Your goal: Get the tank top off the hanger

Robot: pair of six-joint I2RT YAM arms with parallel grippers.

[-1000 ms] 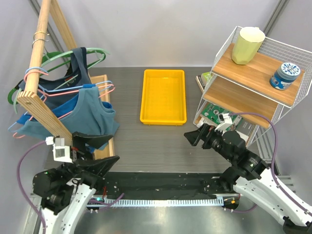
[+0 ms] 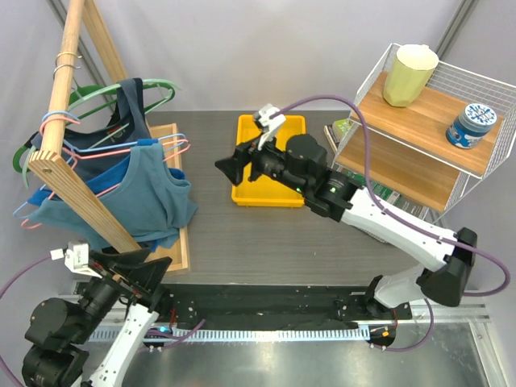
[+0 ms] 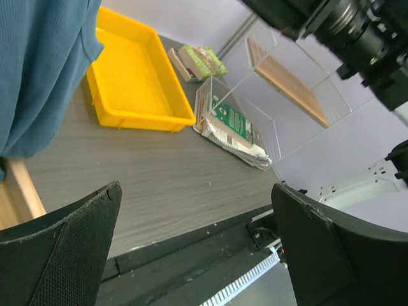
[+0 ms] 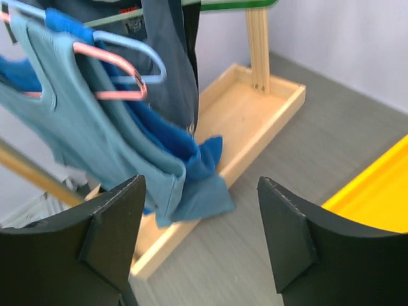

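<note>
A teal tank top (image 2: 151, 197) hangs on a pink hanger (image 4: 109, 57) at the front of the wooden rack. Just behind it is a blue garment (image 4: 156, 127) on a light blue hanger (image 4: 158, 75), and farther back a dark tank top (image 2: 129, 109) on a green hanger (image 2: 165, 87). My left gripper (image 2: 139, 272) stands open below the rack's front end; its wrist view shows empty space between the fingers. Over the yellow tray is my right gripper (image 2: 234, 167), facing the garments, its fingers apart with nothing between them.
The rack's wooden post (image 2: 89, 205) slants between the left arm and the garments. A yellow tray (image 2: 270, 193) lies mid-table. At right stands a wire shelf (image 2: 451, 105) with a yellow cup (image 2: 409, 76) and a blue jar (image 2: 472, 126). The table's front middle is clear.
The right arm has swung left and up from beside the shelf to above the tray. My left gripper has drawn back left and down, away from the teal top's hem.
</note>
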